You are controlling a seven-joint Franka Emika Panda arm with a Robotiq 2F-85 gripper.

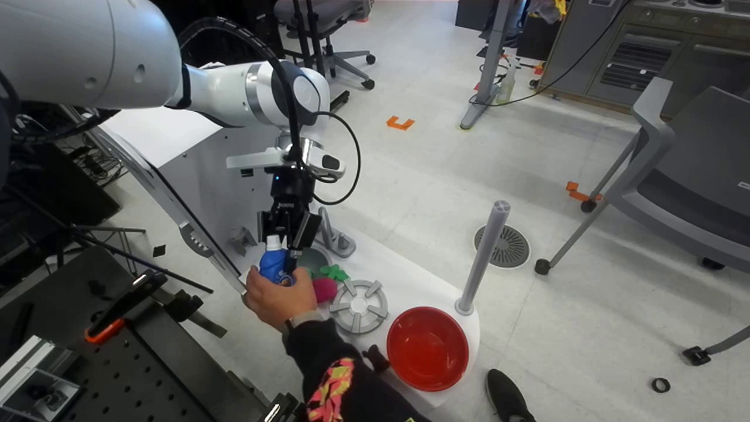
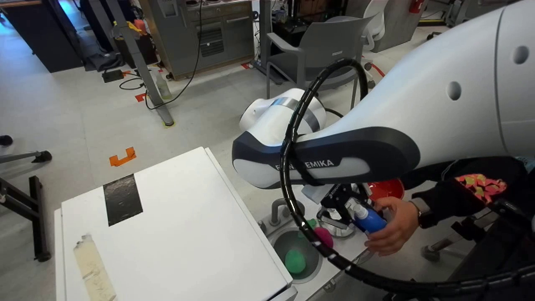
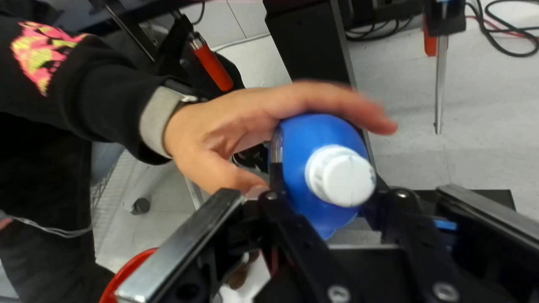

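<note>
A blue bottle with a white cap [image 3: 348,179] is pinched between the fingers of my gripper, which is shut on it. A person's hand [image 1: 281,295] reaches in from the front and wraps around the same bottle [image 1: 272,264]. In exterior view 1, the gripper [image 1: 288,239] points down near the sink end of the white counter. The second exterior view shows the bottle [image 2: 368,220] tilted between gripper and hand [image 2: 393,225], off to the side of the sink. The bottle's lower part is mostly hidden by the hand.
The small round sink [image 2: 281,246] holds a green item [image 2: 295,261]; a pink item [image 2: 324,236] lies beside it. A grey burner ring [image 1: 358,306] and a red bowl [image 1: 427,348] stand along the counter. A grey post [image 1: 483,257] rises at its far end.
</note>
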